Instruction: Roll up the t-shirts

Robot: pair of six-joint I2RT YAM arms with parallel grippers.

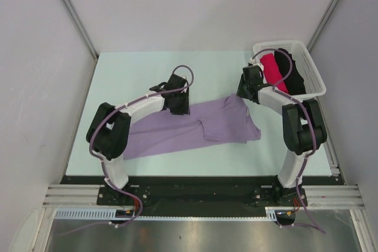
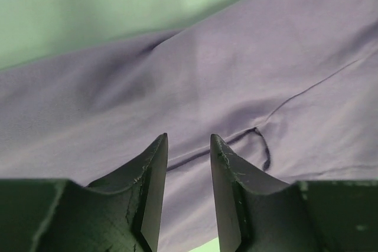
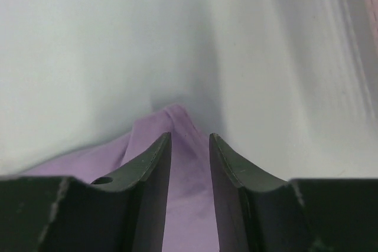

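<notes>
A lilac t-shirt [image 1: 160, 140] lies long across the white table, its right part folded over, with a raised corner at upper right [image 3: 182, 120]. My left gripper hangs over the middle of the cloth; its two fingertips are apart with nothing visibly between them. My right gripper is over the right upper corner of the cloth, fingertips apart, nothing held that shows.
A white basket [image 1: 314, 81] at the back right holds a red cloth [image 1: 269, 68] and a black cloth [image 1: 290, 69], beside the right arm. The table [image 1: 142, 69] is bare behind and in front of the t-shirt.
</notes>
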